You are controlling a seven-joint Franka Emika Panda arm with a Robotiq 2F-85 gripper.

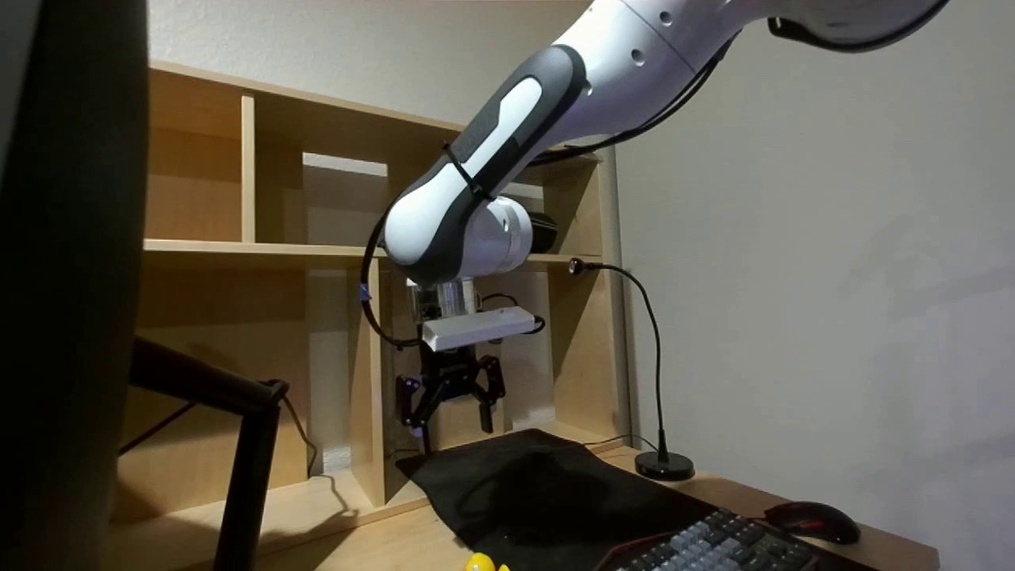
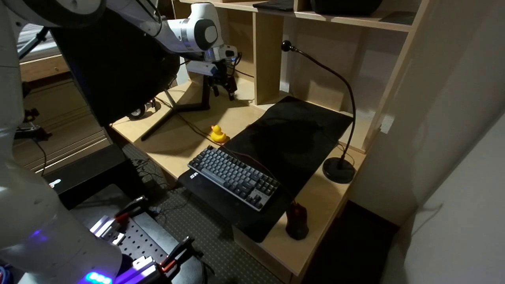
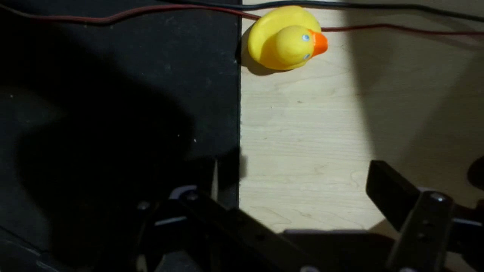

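Observation:
A yellow rubber duck with an orange beak sits upright on the bare wood, beside the edge of the black desk mat. The wrist view shows the duck from above, close to the mat's edge and over a thin red cable. Only the duck's top peeks in at the bottom of exterior view 1. Well above the desk hangs my gripper, open and empty, clear of the duck. In the wrist view its right finger stands out, while the left one is mostly lost in shadow.
A keyboard lies on the mat, with a mouse near the right desk edge. A gooseneck lamp stands at the right. The monitor's stand is near the gripper, with the shelf unit behind.

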